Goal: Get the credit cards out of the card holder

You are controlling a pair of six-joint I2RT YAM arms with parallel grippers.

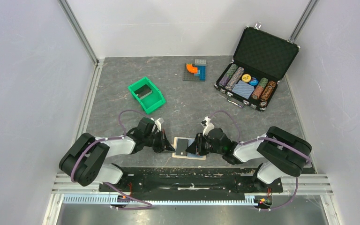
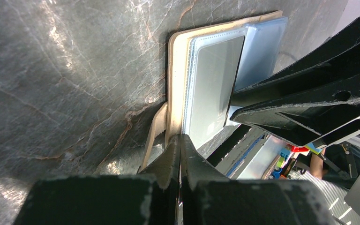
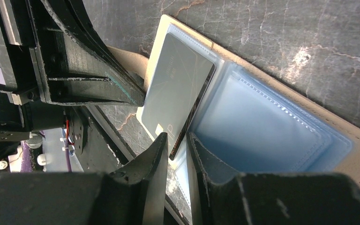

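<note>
The open card holder (image 1: 176,154) lies flat at the table's front, between the grippers. It has a tan cover with blue clear sleeves (image 3: 272,131); a grey card (image 3: 176,79) sits in one sleeve. My left gripper is shut on the holder's edge at its tan strap side. My right gripper is over the sleeves, fingertips close together at the card's dark-striped edge; whether anything is between them is unclear.
A green bin (image 1: 155,101) with dark items stands back left. Toy bricks (image 1: 201,70) lie at the back, an open chip case (image 1: 267,56) at back right. The table middle is clear.
</note>
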